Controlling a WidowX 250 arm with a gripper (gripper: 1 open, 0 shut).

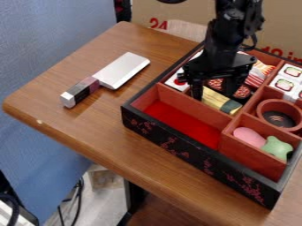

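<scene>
My black gripper (pixel 209 78) is lowered into the back-left compartment of a dark patterned organizer box (pixel 196 161) with red dividers, over small packets and a yellow item (pixel 218 101). Whether its fingers are open or shut is hard to make out against the dark arm. The front-left compartment (pixel 177 116) is bare red. The right compartments hold a pink piece (pixel 248 137), a green piece (pixel 276 147), a round brown ring (pixel 278 114) and white packets (pixel 287 84).
A toy cleaver with a silver-white blade (pixel 122 69) and a pink, black and white handle lies on the wooden table (pixel 71 128) left of the box. The table's front-left area is clear. A cardboard box (pixel 165 16) stands behind.
</scene>
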